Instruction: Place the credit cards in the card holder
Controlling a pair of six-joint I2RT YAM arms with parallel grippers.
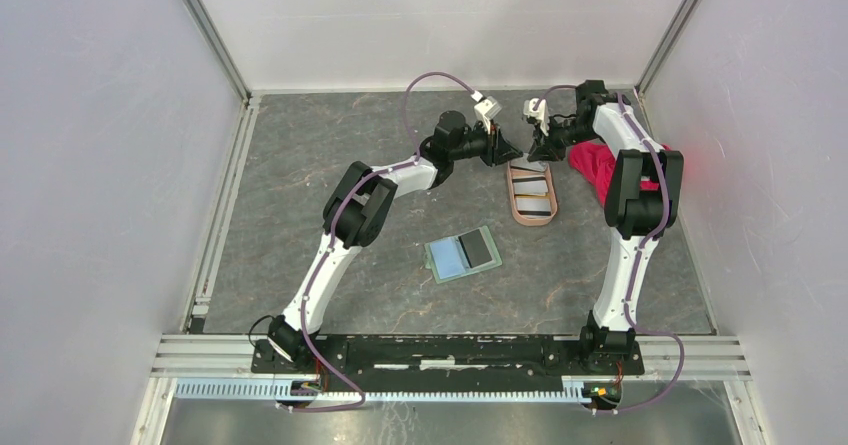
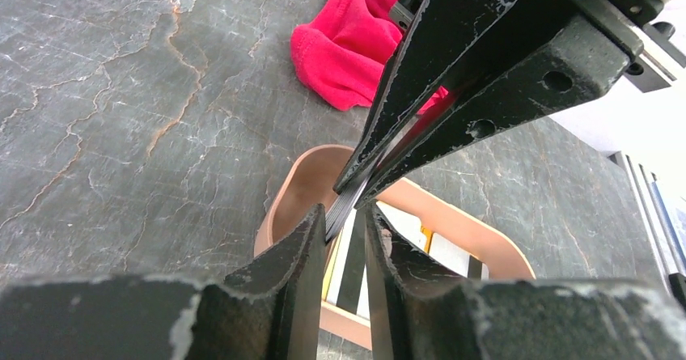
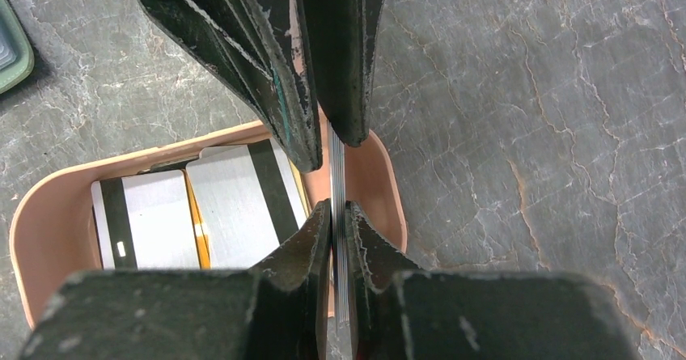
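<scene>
Over one end of the pink tray [image 1: 512, 208], my right gripper is shut on a thin grey stack of cards [image 3: 338, 170], seen edge-on with several layers. My left gripper faces it from the other side, its fingers part open around the stack's free end; a gap shows between them. In the top view the left gripper [image 1: 515, 155] and right gripper [image 1: 534, 157] almost meet. Nearer the front of the table lies the green card holder [image 1: 428, 258], open, with a light blue side and a dark side; its corner [image 3: 24, 73] enters the right wrist view.
White cards with black stripes [image 3: 230, 194] lie in the tray, with a yellow divider edge [image 3: 196, 222] between them. A red cloth [image 1: 592, 165] is bunched beside the right arm. The table's left half is bare.
</scene>
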